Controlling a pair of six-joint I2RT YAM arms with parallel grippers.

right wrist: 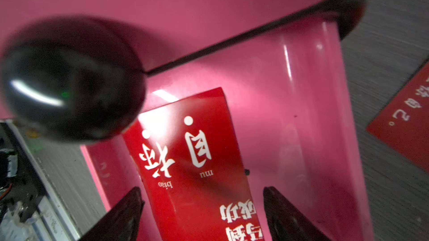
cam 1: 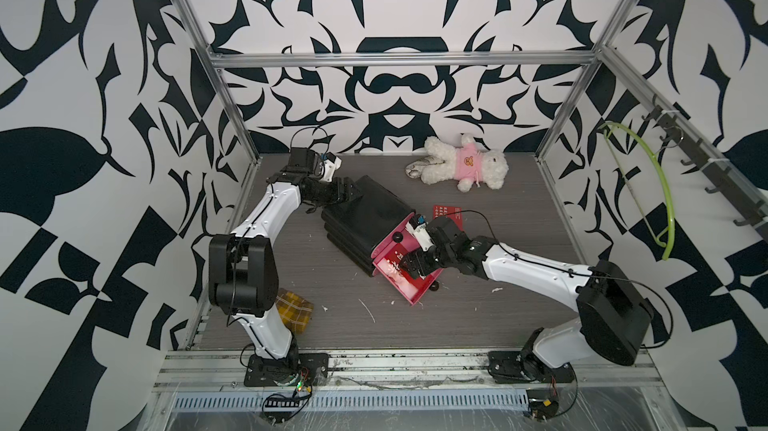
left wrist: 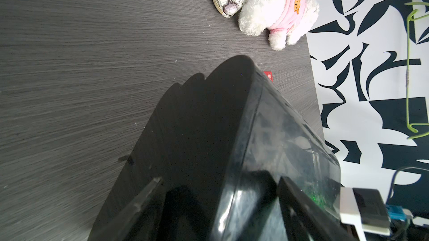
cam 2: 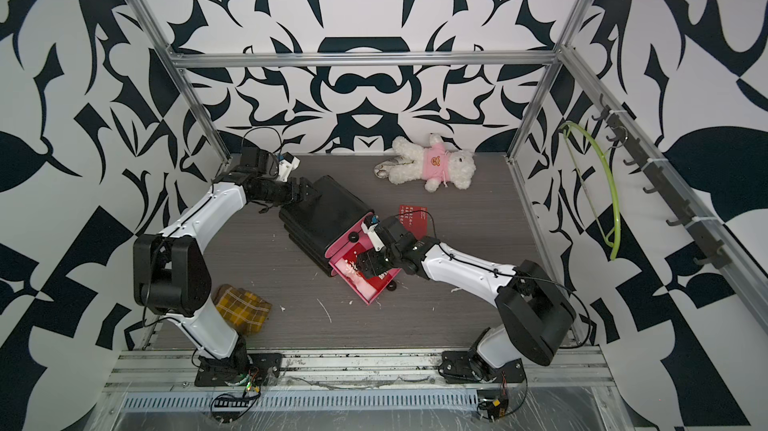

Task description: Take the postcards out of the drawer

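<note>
A red postcard (right wrist: pixel 192 165) with white characters lies flat inside the pink drawer (right wrist: pixel 286 120), which stands pulled out from the black cabinet (cam 1: pixel 369 208). Over the drawer, my right gripper is open, its fingers on either side of the card with nothing visibly gripped. Another red postcard (cam 2: pixel 413 220) rests on the table beyond the drawer; part of that card (right wrist: pixel 404 118) also appears at the right of the right wrist view. My left gripper is shut on the cabinet's rear edge, one finger on each side of the corner.
A black knob (right wrist: pixel 73 77) juts from the pink drawer front above. The white plush toy (cam 1: pixel 469 164) in pink lies at the back, and a yellow checked cloth (cam 2: pixel 242 309) sits by the left arm's base. Table space in front of the drawer is clear.
</note>
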